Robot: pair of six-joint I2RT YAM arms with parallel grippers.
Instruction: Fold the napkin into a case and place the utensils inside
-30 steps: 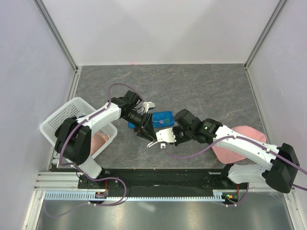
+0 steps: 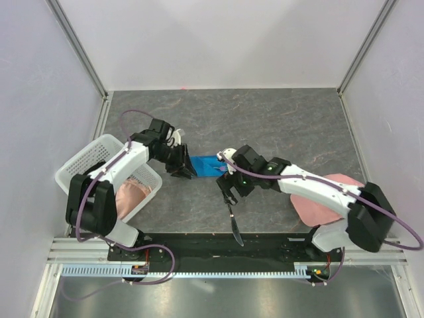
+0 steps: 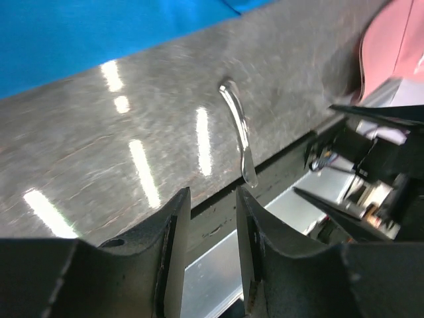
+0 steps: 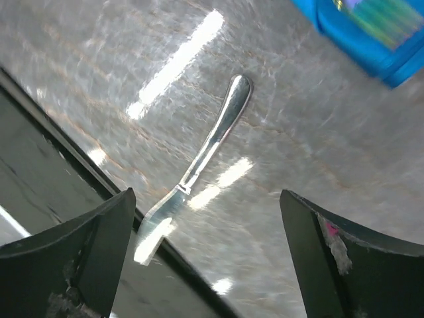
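Observation:
A silver knife (image 2: pixel 234 225) lies on the grey table, handle toward the napkin, its blade reaching past the front edge. The whole knife (image 4: pixel 215 136) shows in the right wrist view, ahead of my open right gripper with nothing between its fingers. From above, the right gripper (image 2: pixel 229 196) hangs near the handle end. My left gripper stands open and empty, left of the knife (image 3: pixel 238 119). The folded blue napkin (image 2: pixel 201 167) lies behind both grippers and is partly hidden by them. A slim coloured utensil (image 4: pixel 389 20) is partly seen in the napkin.
A white basket (image 2: pixel 86 158) with pink cloth inside stands at the left, under the left arm. Pink cloth (image 2: pixel 315 211) lies at the right, beneath the right arm. The back of the table is clear.
My left gripper has moved left, away from the right one. The knife now lies in plain view at the front edge; before, only a short silver piece showed near the grippers.

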